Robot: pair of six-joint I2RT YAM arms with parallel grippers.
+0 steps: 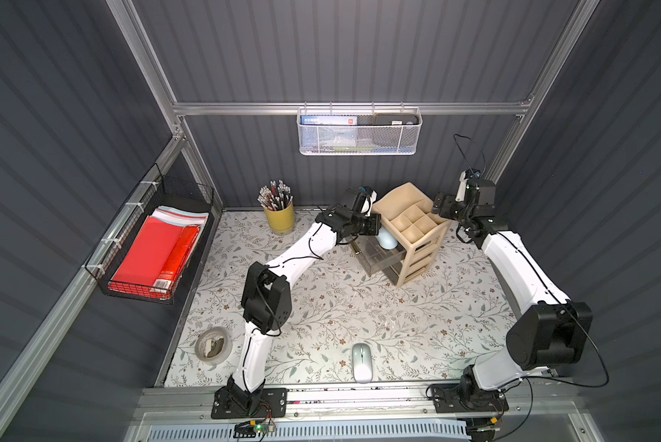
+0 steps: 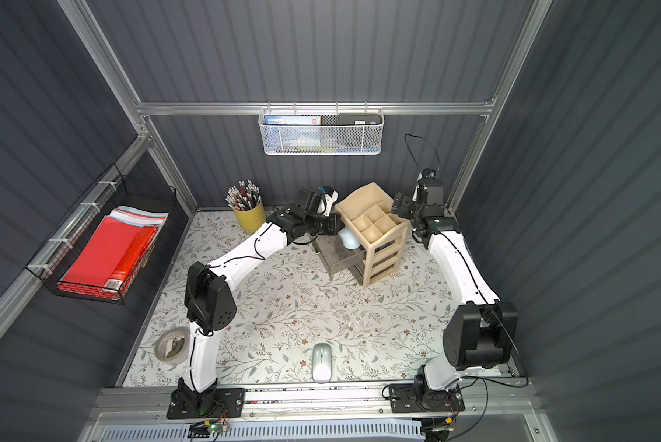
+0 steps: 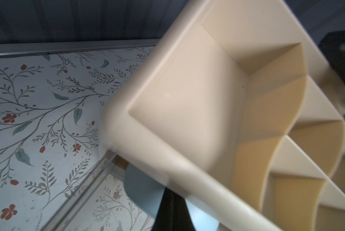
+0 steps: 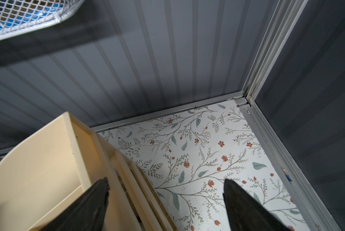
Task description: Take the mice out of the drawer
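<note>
A light blue mouse (image 1: 387, 238) lies in the pulled-out clear drawer (image 1: 371, 259) of the beige desk organizer (image 1: 423, 254). My left gripper (image 1: 378, 224) is over the drawer's back part, its fingers shut together. In the left wrist view those fingertips (image 3: 172, 200) stand in front of the blue mouse (image 3: 141, 188), and I cannot tell whether they touch it. The organizer's top hides part of the mouse there. My right gripper is open beside the organizer's upper right side, its fingers apart. A grey-green mouse (image 1: 362, 362) rests on the table near the front edge.
A yellow pot of pens (image 1: 279, 219) stands at the back left, and a roll of tape (image 1: 213, 345) lies at the front left. A white mesh basket (image 1: 359, 137) hangs on the back wall. The middle of the table is clear.
</note>
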